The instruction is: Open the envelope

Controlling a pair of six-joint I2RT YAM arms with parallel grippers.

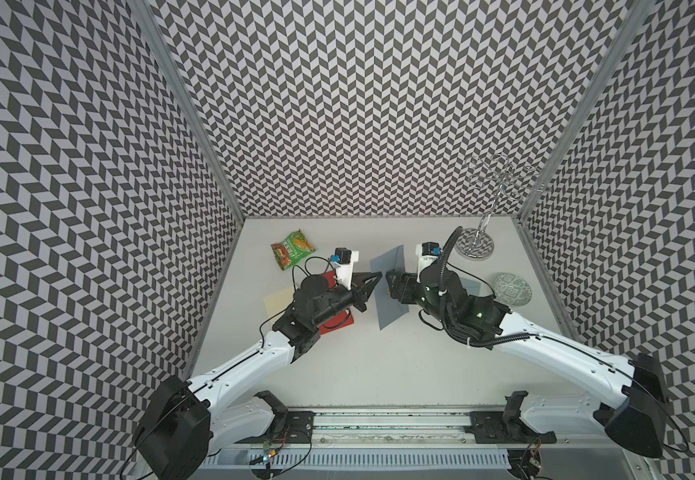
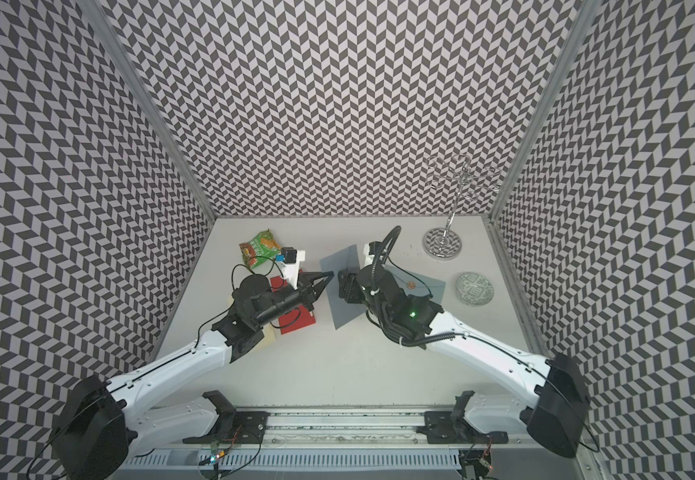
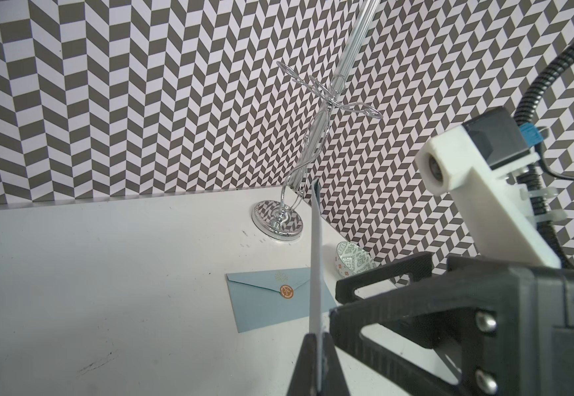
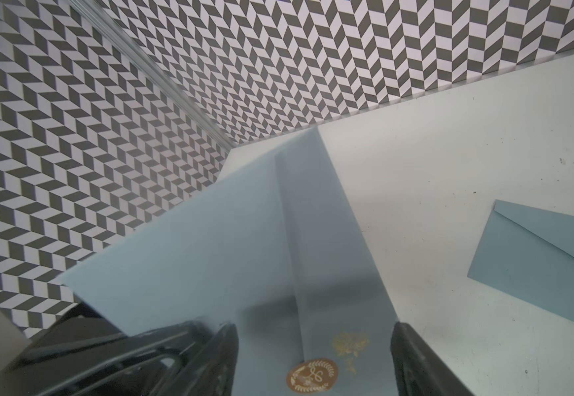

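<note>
A blue envelope (image 4: 247,250) is held up off the table, its sealed side facing my right arm. Edge-on in the left wrist view, the envelope (image 3: 315,277) runs down between the closed fingertips of my left gripper, which is shut on its edge. My right gripper is partly open close in front of the sealed face. Its fingers stand either side of the brown seal (image 4: 311,376) and the gold print, with nothing visibly pinched. From above, the right gripper (image 1: 392,284) covers the seal.
Another blue sealed envelope (image 3: 260,310) lies flat behind the right arm. Red (image 1: 336,321) and yellow (image 1: 278,301) paper lie under the left arm. A green snack bag (image 1: 292,249), chrome stand (image 1: 475,243) and patterned dish (image 1: 513,289) surround them. The front table is clear.
</note>
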